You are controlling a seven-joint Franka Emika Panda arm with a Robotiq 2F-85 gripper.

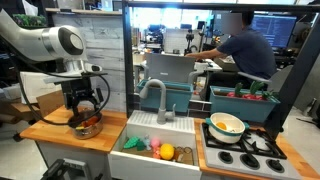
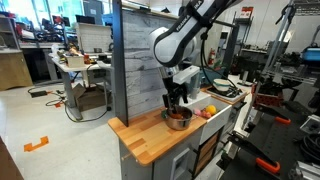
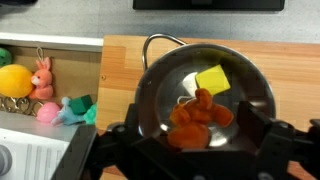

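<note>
A metal pot with a loop handle stands on the wooden counter. Inside it lie a yellow block and an orange-brown soft toy. My gripper hangs above the pot, open, its dark fingers spread at the lower edge of the wrist view. Exterior view 1 shows the gripper just over the pot. From the other side, the gripper is also over the pot. Nothing shows held.
The sink beside the counter holds several toys, among them a pink rabbit and an orange ball. Its faucet rises behind. Farther right, a white bowl sits on the stove. Bare wood surrounds the pot.
</note>
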